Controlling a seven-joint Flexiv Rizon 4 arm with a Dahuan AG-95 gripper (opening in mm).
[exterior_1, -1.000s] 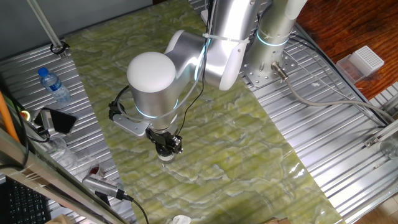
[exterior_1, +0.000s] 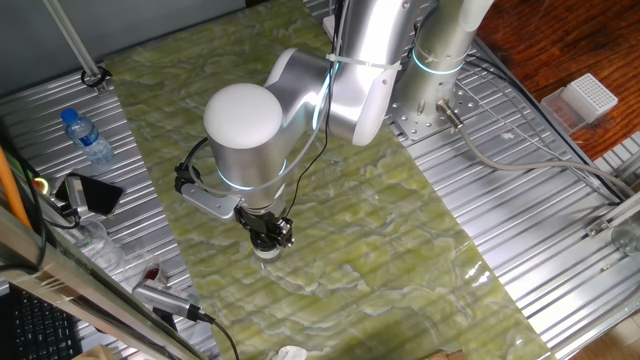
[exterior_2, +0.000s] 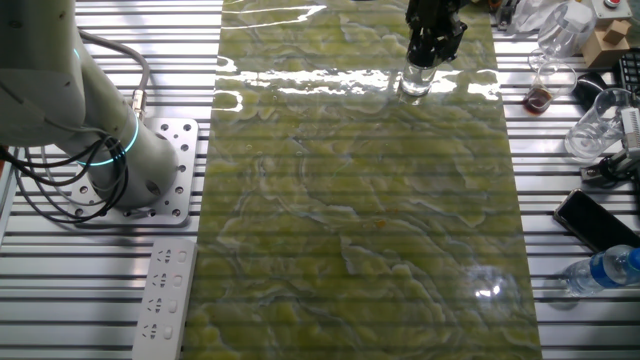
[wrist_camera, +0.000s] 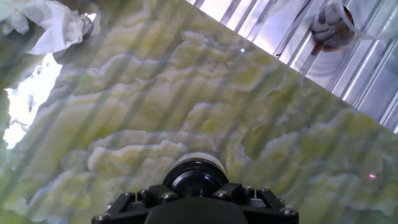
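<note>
A small clear glass jar (exterior_2: 416, 82) stands upright on, or just above, the green marbled mat in exterior view 2. Directly over it is my gripper (exterior_2: 432, 45), pointing down. The wrist view shows a round black top (wrist_camera: 196, 179) with a pale rim beneath it, between the fingers of the gripper. Both fingers lie close against its sides, but whether they press on it cannot be made out. In exterior view 1 the gripper (exterior_1: 268, 238) hides most of the jar, leaving a pale lower part (exterior_1: 267, 254) visible.
White crumpled material (wrist_camera: 59, 28) lies on the mat. Beyond its edge are a small vessel of brown liquid (exterior_2: 538, 98), clear glassware (exterior_2: 600, 125), a phone (exterior_2: 597, 222) and a water bottle (exterior_2: 605, 268). A power strip (exterior_2: 165, 300) lies opposite. Most of the mat (exterior_2: 350, 240) is clear.
</note>
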